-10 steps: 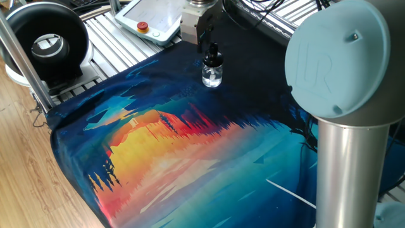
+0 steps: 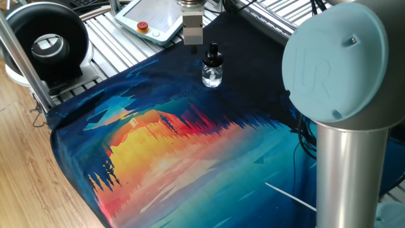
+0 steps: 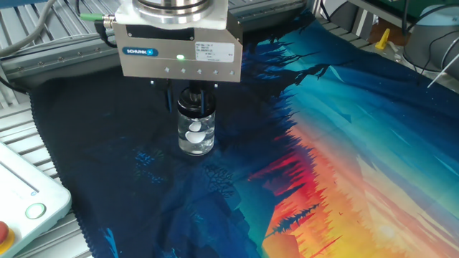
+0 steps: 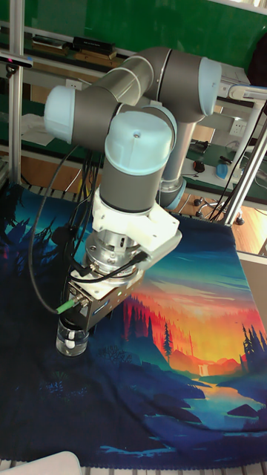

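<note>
A small clear glass bottle point(image 2: 212, 76) with a black dropper cap point(image 2: 212, 57) stands upright on the dark part of the printed cloth. Liquid and pale reflections or shapes show through its glass point(image 3: 196, 136). My gripper point(image 3: 186, 99) hangs close to the cap, its two dark fingers apart. One finger point(image 3: 203, 98) overlaps the cap in exterior view 2. In exterior view 1 the gripper point(image 2: 194, 50) is edge-on, left of the cap with a narrow gap between. The bottle point(image 4: 72, 341) is partly covered by the gripper body in exterior view 3; the fingers are hidden there.
The cloth point(image 2: 190, 171) has a sunset print and is mostly clear. A teach pendant with a red button point(image 2: 143, 26) lies behind its left edge. A black round object point(image 2: 44, 44) stands at the far left. A thin white stick or cable point(image 2: 290, 196) lies near the arm's column.
My gripper has shifted left, away from directly above the bottle cap, and turned from angled to nearly edge-on in exterior view 1. The bottle has stayed in place.
</note>
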